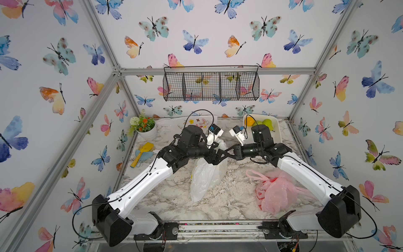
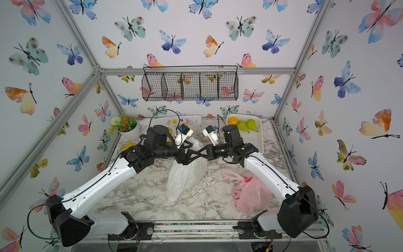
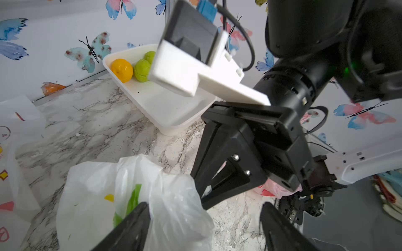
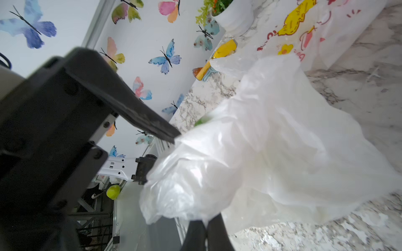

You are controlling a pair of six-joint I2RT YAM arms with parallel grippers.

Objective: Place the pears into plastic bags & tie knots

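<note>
Two green pears (image 2: 251,124) lie in the white tray (image 2: 259,138) at the back right. In mid-table stands a white plastic bag (image 1: 203,182), its top gathered between the arms; its contents are hidden. My right gripper is shut on the film of this bag, which bunches at its fingertips. Reaching in from the other side, my left gripper is open, with part of the bag's top between its spread fingers and the right gripper's tips close by. A pink plastic bag (image 1: 275,193) sits bunched at the front right.
An orange (image 2: 233,120) shares the tray. A printed sheet of plastic (image 4: 309,33) lies at the back, near a potted plant (image 1: 147,130) and a yellow-handled tool (image 1: 142,154). The front left of the table is clear.
</note>
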